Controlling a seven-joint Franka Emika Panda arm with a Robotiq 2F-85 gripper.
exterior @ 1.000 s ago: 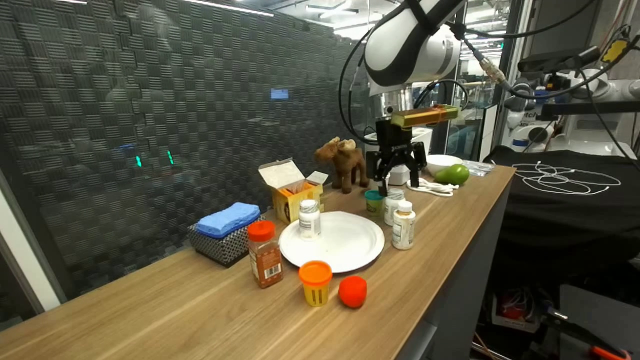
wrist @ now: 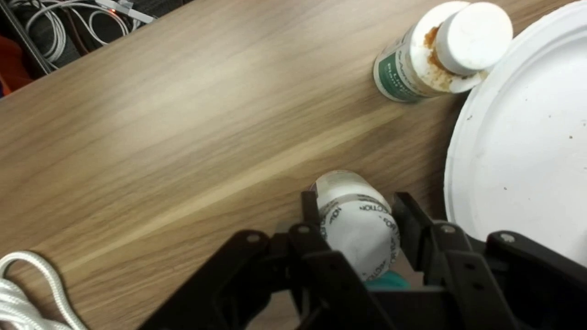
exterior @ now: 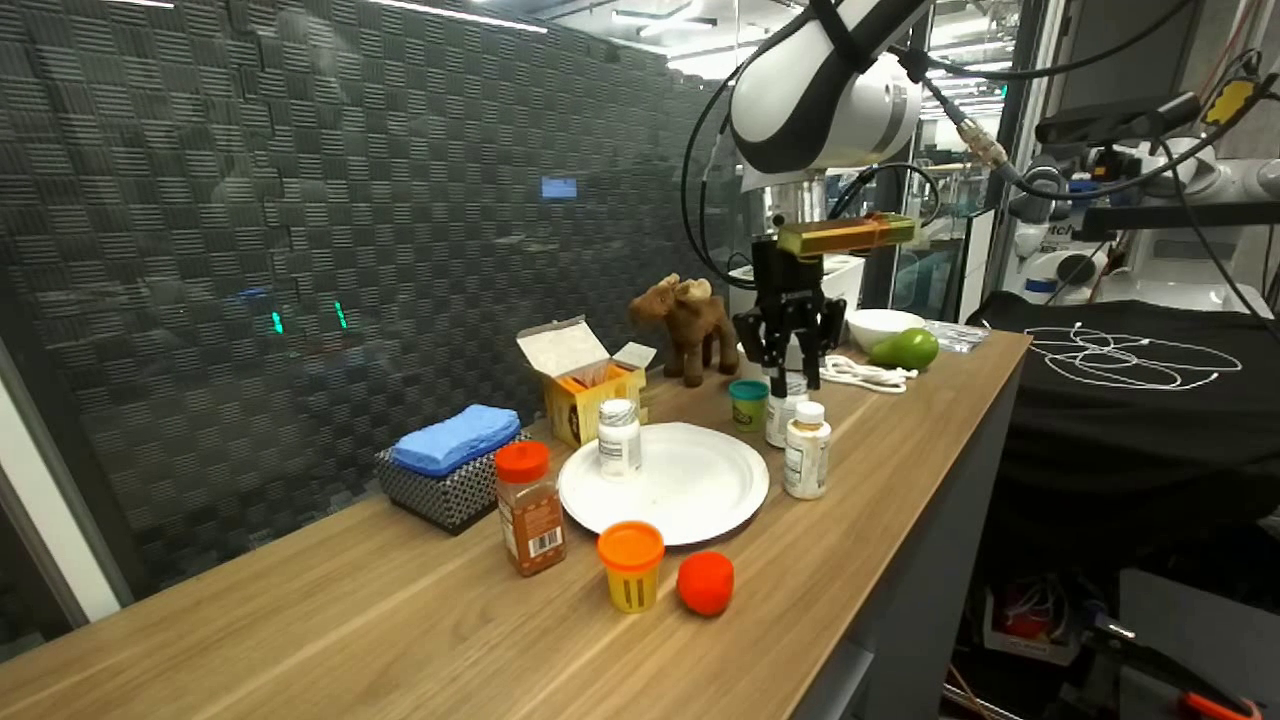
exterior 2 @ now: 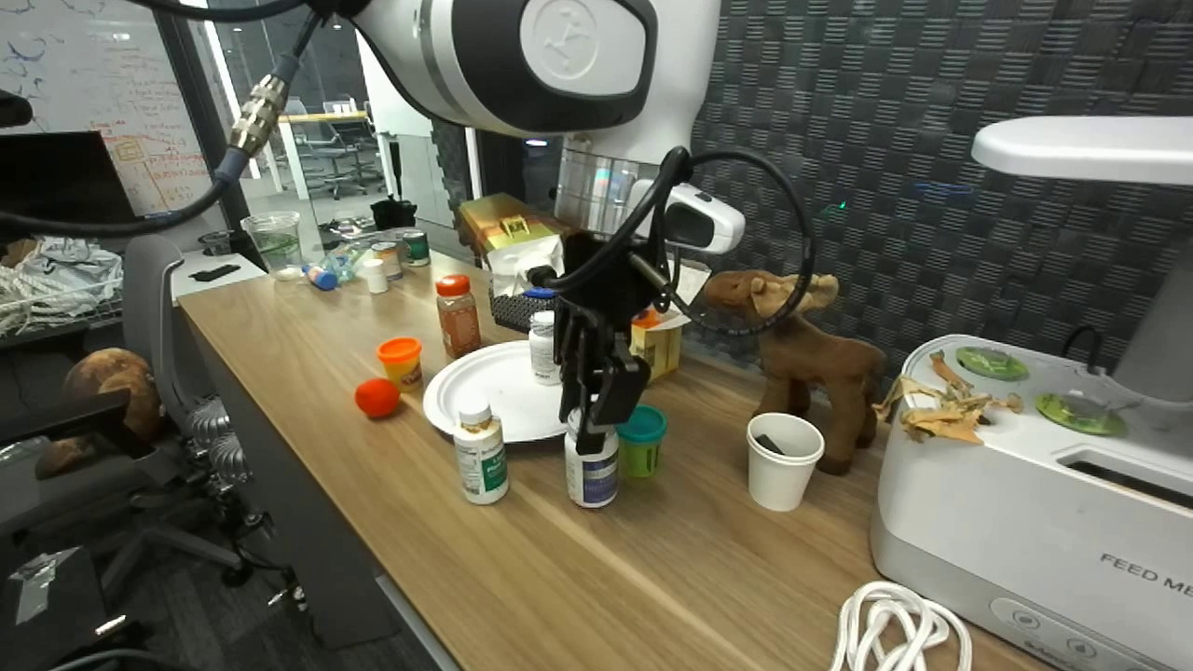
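Observation:
My gripper is shut on a white pill bottle (wrist: 360, 239), one finger on each side near its cap. In exterior view 2 this bottle (exterior 2: 593, 479) is upright, its blue label partly showing below the gripper (exterior 2: 598, 431); whether its base touches the table I cannot tell. Exterior view 1 has the gripper (exterior: 794, 366) over the same bottle, beside the white plate (exterior: 744, 492). A second white bottle (exterior: 619, 439) stands on that plate. Close to the held one, a third bottle with a green label (exterior 2: 481, 457) stands on the table by the plate's rim.
A teal-lidded tub (exterior 2: 642, 440) is right beside the held bottle. Around the plate are a spice jar (exterior: 529, 510), an orange-lidded tub (exterior: 631, 566) and a red ball (exterior: 705, 583). A paper cup (exterior 2: 782, 464) and toy moose (exterior 2: 811, 347) stand behind. Bare wood lies along the front edge.
The gripper's fingers, spread apart over the bottle before, have closed in around its top. In exterior view 1 the bottle has stayed in about the same place. The other objects are unmoved.

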